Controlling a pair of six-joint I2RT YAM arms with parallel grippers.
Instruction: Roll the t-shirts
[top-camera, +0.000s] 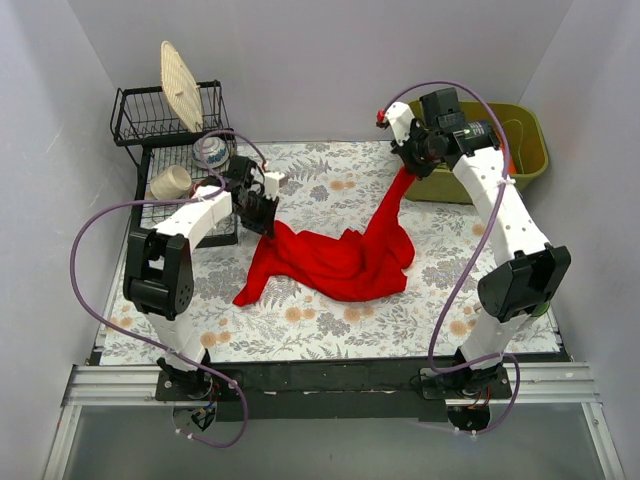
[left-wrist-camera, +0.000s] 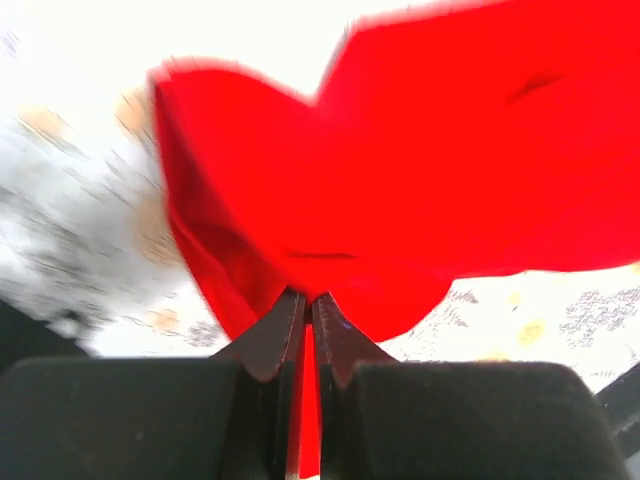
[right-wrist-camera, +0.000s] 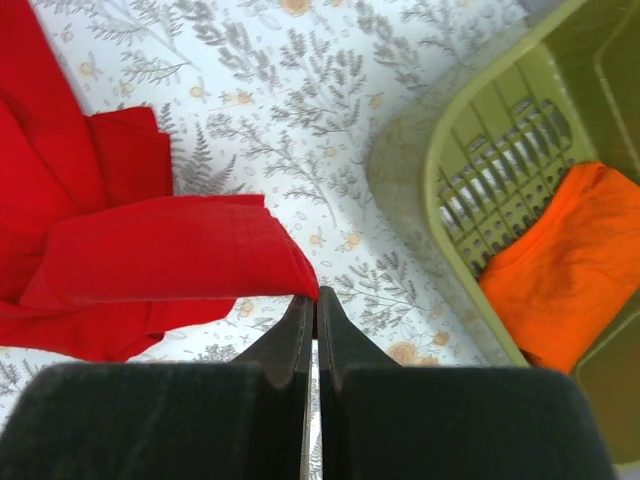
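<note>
A red t-shirt (top-camera: 335, 262) lies crumpled across the middle of the table, one part stretched up toward the right. At its left end my left gripper (top-camera: 268, 232) is shut on the cloth; folds run in to the fingertips in the left wrist view, where the shirt (left-wrist-camera: 430, 160) fills much of the picture. My right gripper is shut on the other end of the shirt (right-wrist-camera: 180, 250), drawing a raised strip of it taut. In the top view, the right arm partly hides that grip, close to the green basket's front.
The green basket (top-camera: 440, 187) at the back right holds an orange cloth (right-wrist-camera: 565, 265). Back left stands a black dish rack (top-camera: 165, 115) with a cup (top-camera: 171, 183), bowl (top-camera: 211, 152) and woven tray (top-camera: 181, 86). The front of the patterned tablecloth (top-camera: 330, 335) is clear.
</note>
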